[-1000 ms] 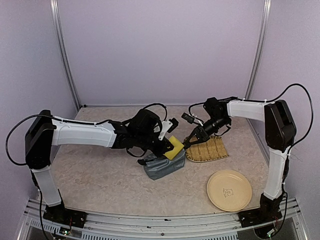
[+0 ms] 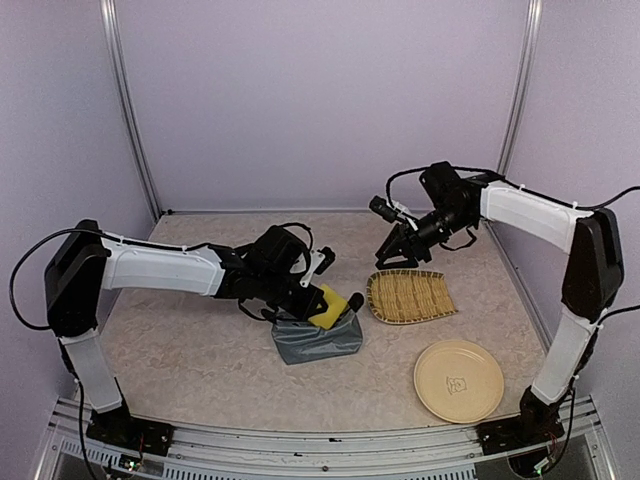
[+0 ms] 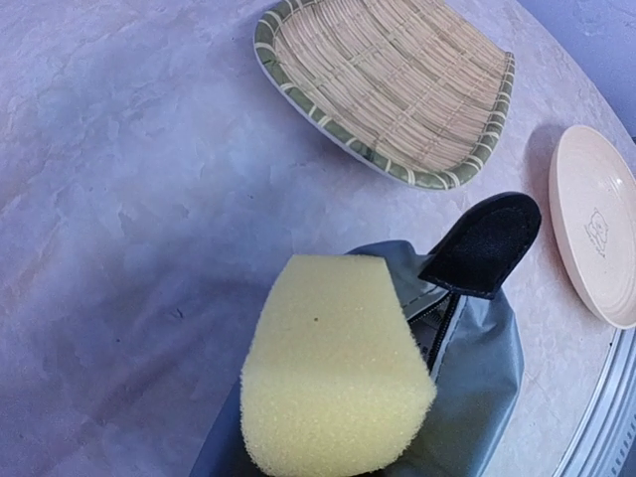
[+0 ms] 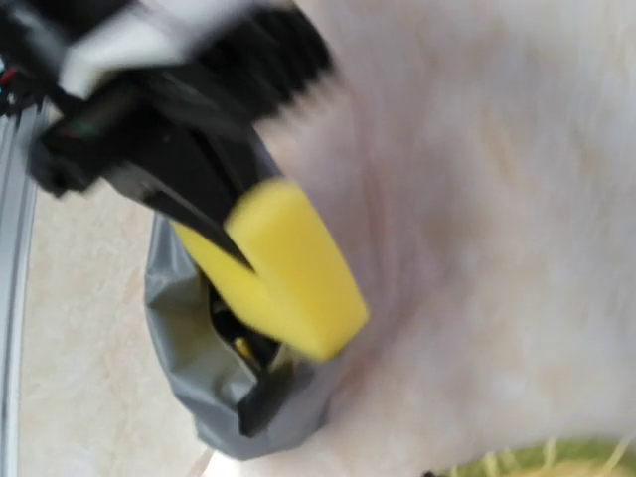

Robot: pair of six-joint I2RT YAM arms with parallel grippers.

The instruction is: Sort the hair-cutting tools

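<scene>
A grey pouch with a black tab lies left of centre, its zip opening showing dark contents in the right wrist view. A yellow sponge sits at the pouch, held by my left gripper, which is shut on it; its black fingers press against the sponge in the right wrist view. My right gripper hangs above the back edge of the woven basket, apart from the pouch, open as far as shows.
The woven basket lies right of the pouch. A round pale plate is at the front right. The table is clear at the left and back.
My right arm has lifted back and to the right, away from the pouch. My left gripper, sponge and pouch have shifted slightly left and toward the front.
</scene>
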